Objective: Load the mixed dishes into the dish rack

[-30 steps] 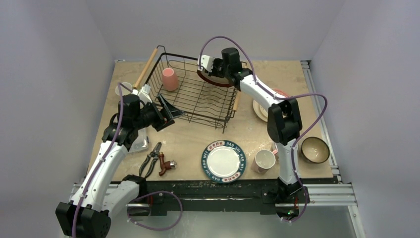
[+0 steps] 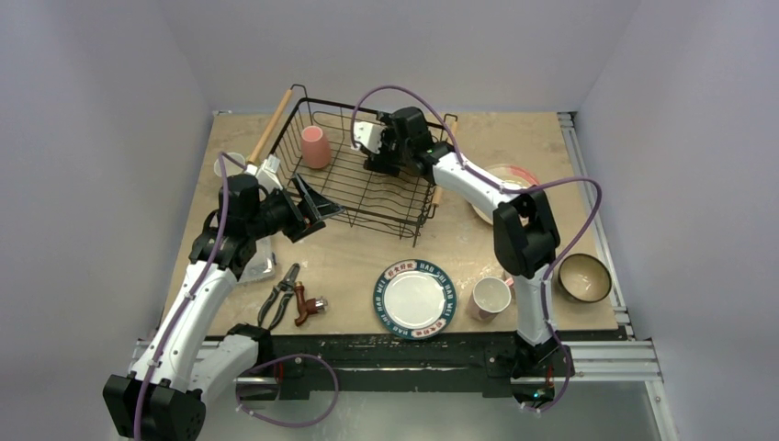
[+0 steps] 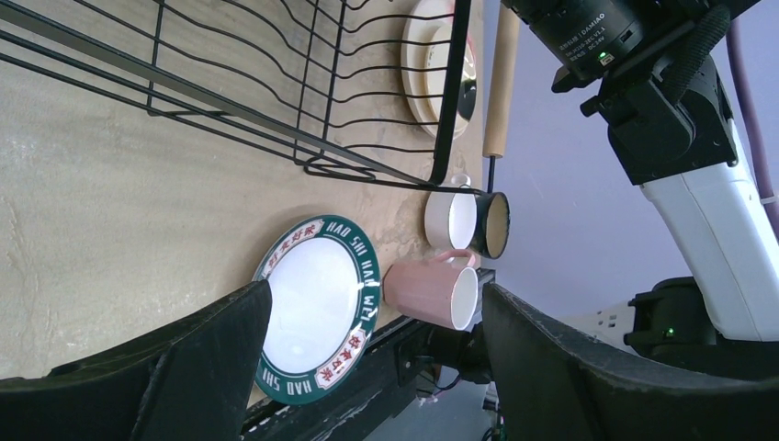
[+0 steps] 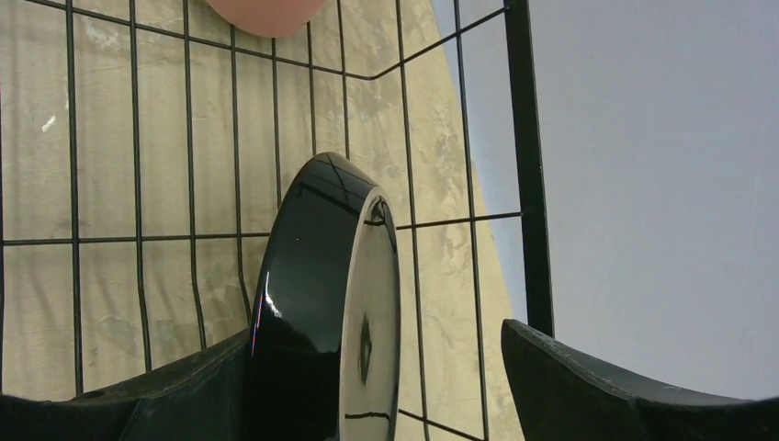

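Note:
My right gripper is open over the right rear of the wire dish rack [image 2: 367, 197]; a dark glossy dish [image 4: 303, 266] stands on edge in the rack between its fingers. A pink cup [image 2: 315, 145] sits in the rack's left part. My left gripper is open, empty, left of the rack's front. On the table lie a green-rimmed plate [image 2: 413, 299], a pink mug [image 3: 427, 287], a metal bowl [image 2: 583, 277] and pale plates [image 2: 496, 173], partly hidden by the right arm.
Pliers [image 2: 271, 303] and a brown fitting [image 2: 303, 308] lie at the front left, near a clear tray [image 2: 260, 257]. A white cup [image 2: 230, 162] stands at the back left. The table is clear between rack and green-rimmed plate.
My right gripper has moved left and toward the front over the rack, covering more of the dark dish in the top view. My left arm has not moved.

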